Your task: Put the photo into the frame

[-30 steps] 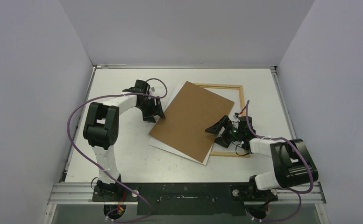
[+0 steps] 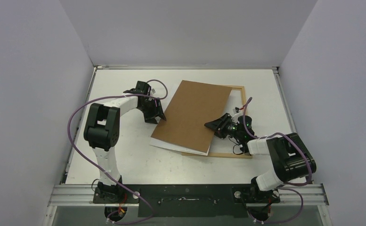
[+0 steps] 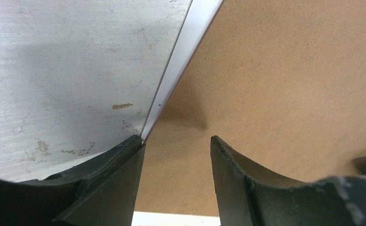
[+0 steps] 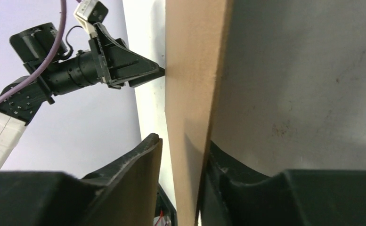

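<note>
A brown board (image 2: 190, 113) lies with a white sheet (image 2: 166, 145) under it, overlapping the wooden frame (image 2: 218, 155) on the right. My left gripper (image 2: 156, 115) is at the board's left edge; in the left wrist view its left fingertip (image 3: 131, 155) touches that edge, with the fingers apart and brown surface between them. My right gripper (image 2: 215, 128) is at the board's right edge, fingers either side of it; in the right wrist view the board's edge (image 4: 192, 117) runs between them. Whether either is clamped is unclear.
The white table (image 2: 131, 169) is clear at the front and back left. Walls border the workspace on the back and sides. Purple cables loop over both arms.
The right gripper has moved a little up and left in the top view, and the board and sheet have turned with it, their lower right corner rising. The left gripper stayed put.
</note>
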